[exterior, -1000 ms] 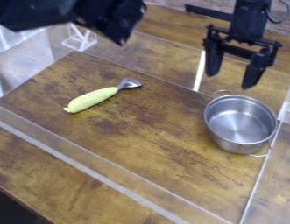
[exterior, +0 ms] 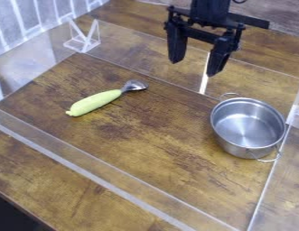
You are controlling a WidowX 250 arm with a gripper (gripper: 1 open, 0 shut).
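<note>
My black gripper (exterior: 198,50) hangs at the top middle of the camera view, its two fingers apart with nothing between them. It is above and behind a steel pot (exterior: 246,129) with wire handles, which stands empty on the right of the wooden surface. On the left lies a pale yellow-green corn-like object (exterior: 95,103), with a short metal utensil (exterior: 132,87) at its upper right end; I cannot tell whether the two are joined.
A clear-walled enclosure surrounds the wooden work surface (exterior: 127,162). The middle and front of the surface are clear. A grey brick wall with white mortar lines (exterior: 19,18) shows at the top left.
My gripper has moved left from above the pot toward the middle. The pot and the yellow-green object have stayed where they were.
</note>
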